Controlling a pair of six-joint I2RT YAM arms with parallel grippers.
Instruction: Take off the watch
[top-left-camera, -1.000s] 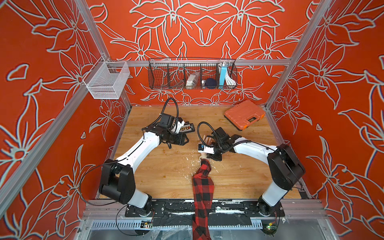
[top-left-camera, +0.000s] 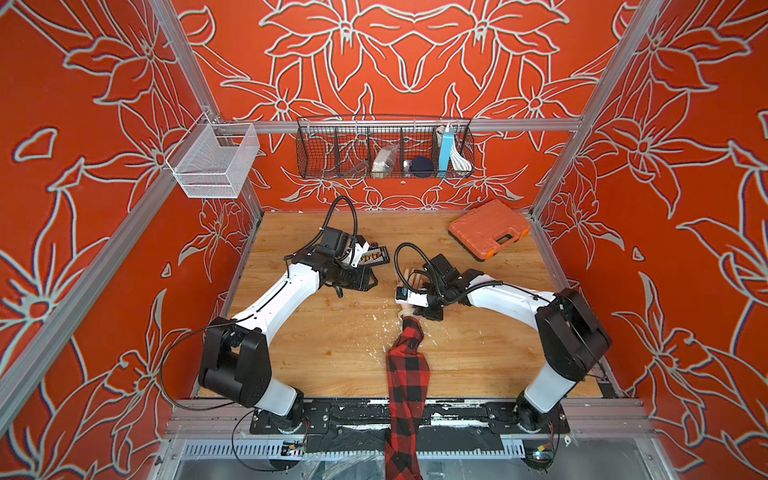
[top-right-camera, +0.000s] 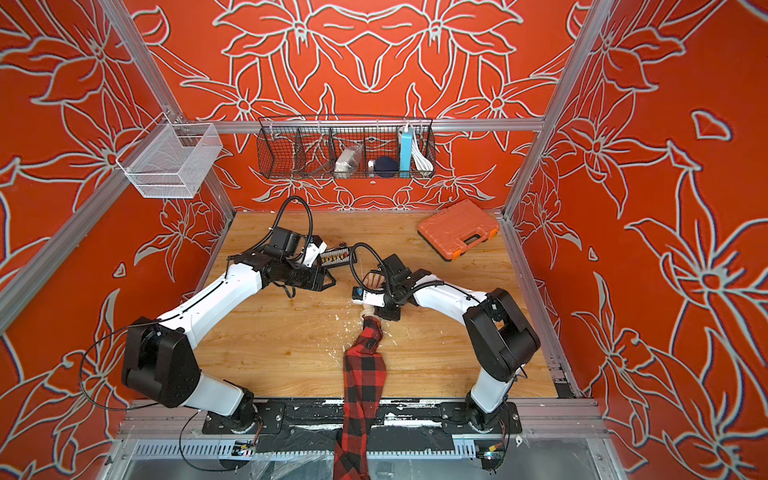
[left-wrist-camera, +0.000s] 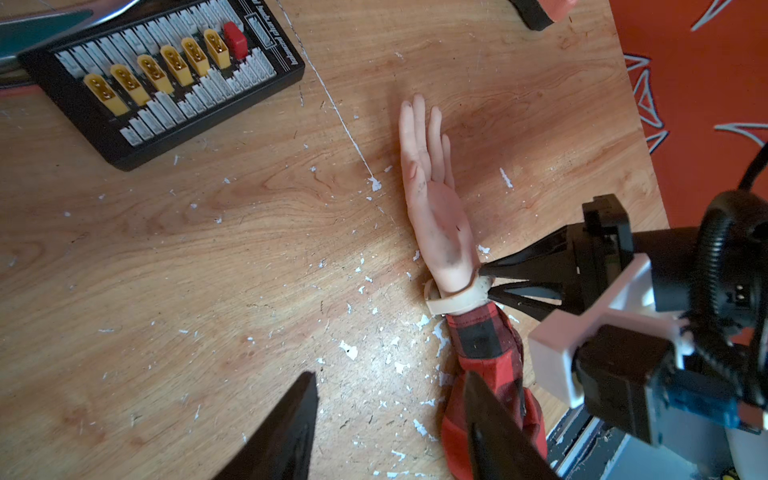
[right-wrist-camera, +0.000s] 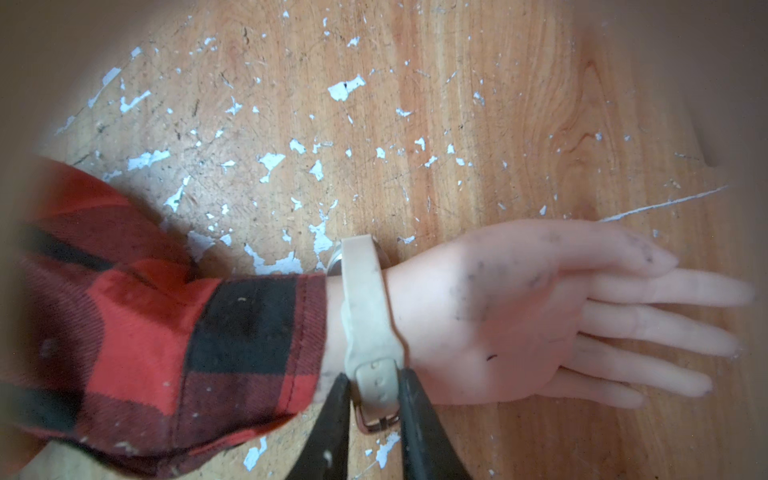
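Observation:
A cream-strapped watch circles the wrist of a model hand, palm side up, its sleeve red-and-black plaid. In the right wrist view, the strap's buckle end points toward my right gripper. That gripper's fingertips flank the strap just above the metal buckle, part open; whether both touch it I cannot tell. Most of the watch case is hidden under the wrist. My left gripper is open and empty, off to the hand's left in the top left view.
A black connector board lies beyond the left gripper. An orange case sits at the back right. White paint flakes speckle the wooden table around the wrist. Clear table lies between the left gripper and the hand.
The plaid sleeve has shifted very slightly to the right. Both arms look almost still.

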